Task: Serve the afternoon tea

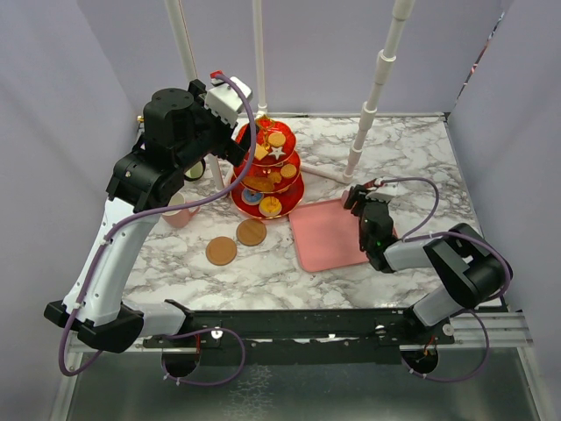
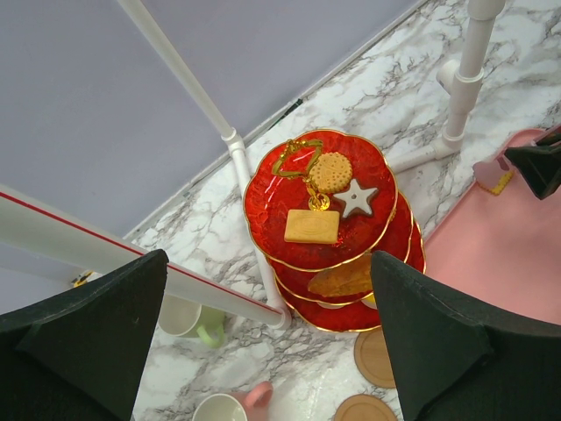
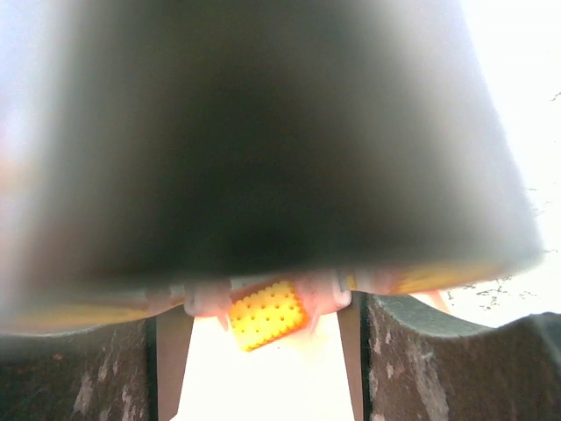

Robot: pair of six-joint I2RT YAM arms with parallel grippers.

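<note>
A tiered red stand (image 2: 307, 228) holds biscuits, a star and other treats at the back centre. A pink tray (image 1: 326, 241) lies right of it. My right gripper is over the tray's back edge, part open around a yellow biscuit (image 3: 267, 316) with pink sides; whether it grips it, I cannot tell. In the left wrist view the biscuit is at that gripper's fingertips. My left gripper hangs open above the stand's left, nothing between its fingers.
Two wooden coasters (image 1: 221, 250) lie front left of the stand. A green mug (image 2: 188, 320) and a pink mug (image 2: 228, 408) stand left of it. White pipe posts rise behind and beside the stand. The front of the table is clear.
</note>
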